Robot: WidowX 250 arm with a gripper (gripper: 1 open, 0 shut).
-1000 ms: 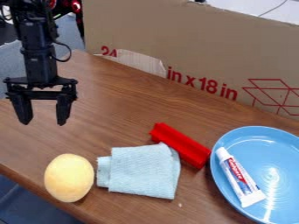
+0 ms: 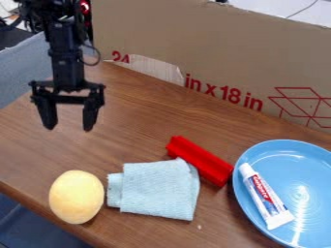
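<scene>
My black gripper point(image 2: 69, 118) hangs above the left part of the wooden table, fingers apart with nothing between them. A yellow round object point(image 2: 76, 196) sits at the front left, a folded light blue cloth point(image 2: 154, 191) to its right. A red oblong object point(image 2: 199, 159) lies behind the cloth. On the right, a toothpaste tube point(image 2: 264, 194) lies on a blue plate point(image 2: 303, 170).
A large cardboard panel point(image 2: 207, 53) stands along the back of the table point(image 2: 142, 126). The back left of the tabletop is clear. The table's edge runs along the lower left.
The gripper has moved to the right and slightly up over the table. The objects on the table have not moved.
</scene>
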